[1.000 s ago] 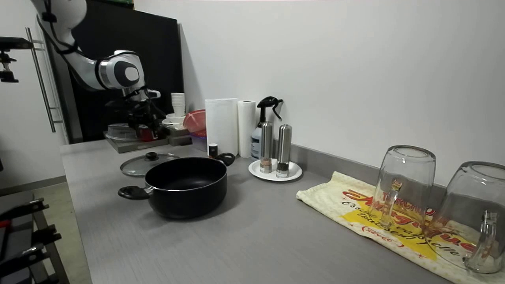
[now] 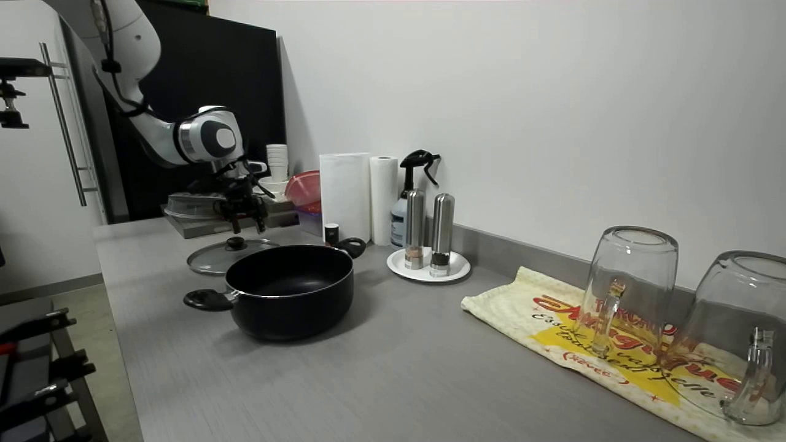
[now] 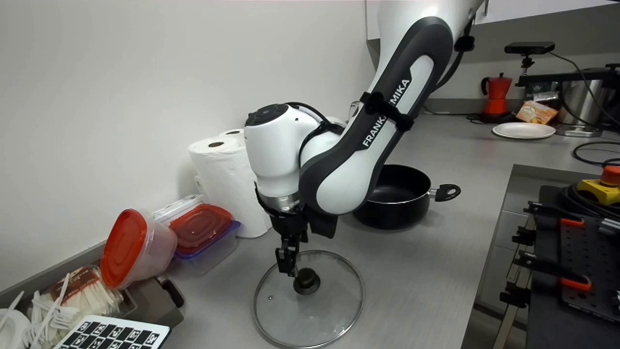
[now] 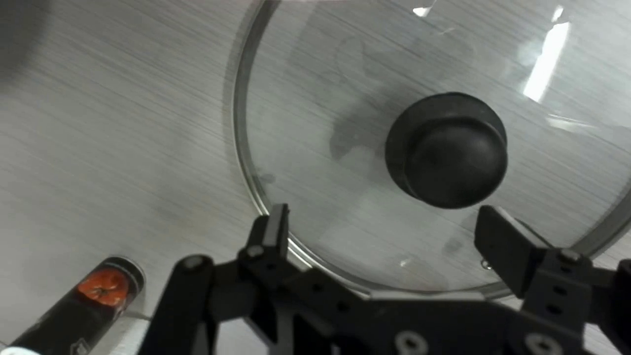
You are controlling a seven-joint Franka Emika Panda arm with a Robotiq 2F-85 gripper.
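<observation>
A glass lid (image 3: 331, 317) with a metal rim and a black knob (image 4: 458, 159) lies flat on the grey counter. Over the lid hovers my gripper, its fingers wide apart and empty. From the wrist, the knob appears ahead of the fingers, nearer the right one, and not between them. In exterior view 1 the gripper (image 2: 249, 227) hangs just above the knob's height, clear of it. Beside the lid stands an empty black pot (image 2: 291, 313) with two handles, uncovered. The arm hides part of this pot (image 3: 401, 215) in exterior view 2.
A small dark spice jar (image 4: 83, 307) stands near the lid by the paper towel rolls (image 2: 344, 195). Plastic tubs (image 3: 200, 232) line the wall. Two mills on a white plate (image 2: 420, 275) and glass mugs (image 2: 626, 294) lie farther off. The counter's front middle is bare.
My gripper has come down and shifted right in exterior view 1, now closer to the lid's knob. Lid and pot have stayed in place.
</observation>
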